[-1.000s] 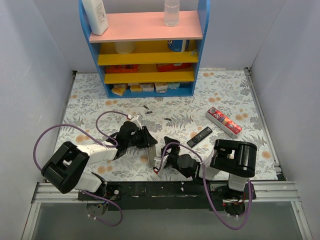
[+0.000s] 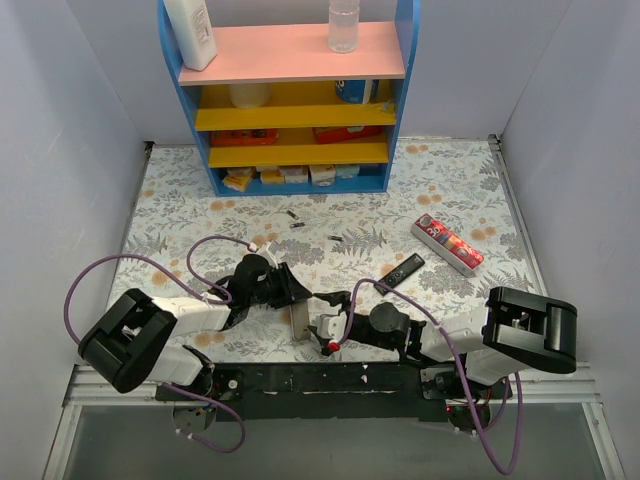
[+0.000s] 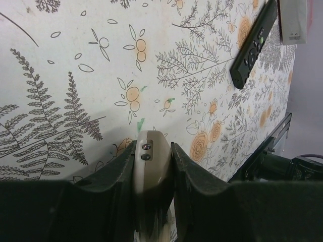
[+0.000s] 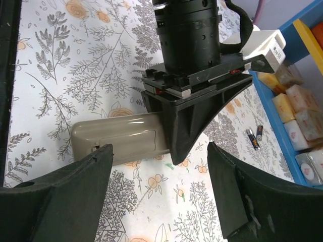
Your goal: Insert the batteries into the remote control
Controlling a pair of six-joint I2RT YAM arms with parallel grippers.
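Note:
A beige-grey remote control (image 4: 126, 132) is held above the table by my left gripper, which is shut on one end of it. Its broad face, with an outlined panel, is turned to the right wrist view. From above, the remote (image 2: 300, 319) reaches towards the front edge of the table. My right gripper (image 2: 322, 322) stands part open just right of it. In the right wrist view the fingers (image 4: 103, 164) are spread with nothing gripped, and the remote's free end appears behind the left one. Small batteries (image 2: 297, 225) lie loose behind the left gripper.
A black remote (image 2: 402, 272) and a red-and-grey box (image 2: 447, 244) lie on the right. A blue shelf unit (image 2: 290, 186) with packages stands at the back. Patterned tabletop (image 2: 390, 215) is clear between the batteries and the box.
My right arm has swung to the right, and its gripper has turned to face the remote more squarely. The left gripper has shifted slightly, still with the beige-grey remote.

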